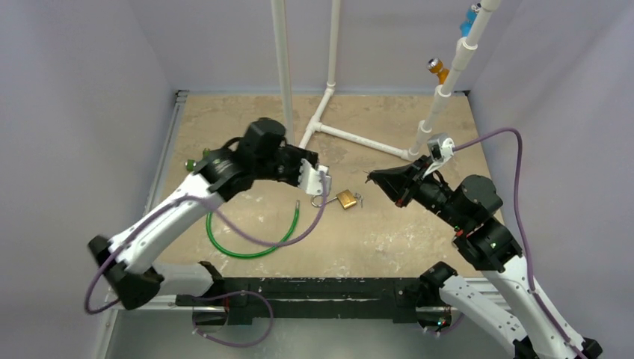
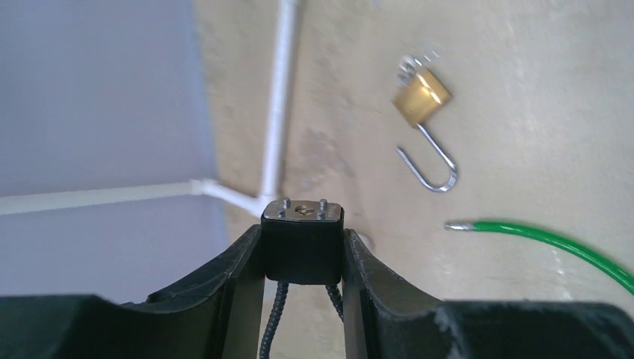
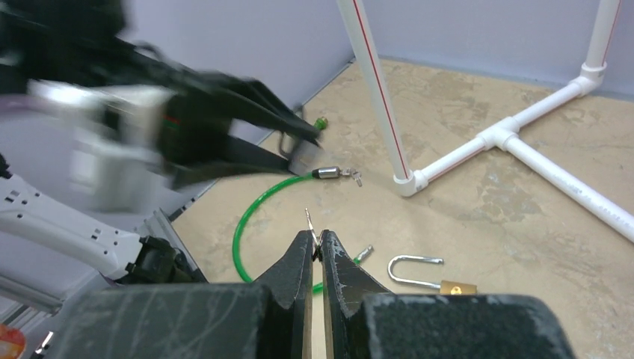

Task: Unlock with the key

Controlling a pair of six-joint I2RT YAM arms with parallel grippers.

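Note:
My left gripper [image 1: 315, 158] is raised over the board, shut on a black lock body [image 2: 303, 250] with a metal-plated end and a dark braided cord. In the right wrist view, the left fingers and lock are blurred. My right gripper [image 1: 370, 176] points inward and is shut on a thin metal piece, apparently a key [image 3: 309, 223], seen nearly edge-on. A gap separates the two grippers. On the board lies a brass padlock [image 1: 347, 199], its shackle [image 2: 447, 170] hanging open, with small keys [image 2: 409, 67] at its other end.
A green cable lock [image 1: 254, 255] curves over the left of the board; keys hang at its lock end [image 3: 329, 173]. White pipes [image 1: 359, 139] run along the back and rise upward. Board space in front of the padlock is bare.

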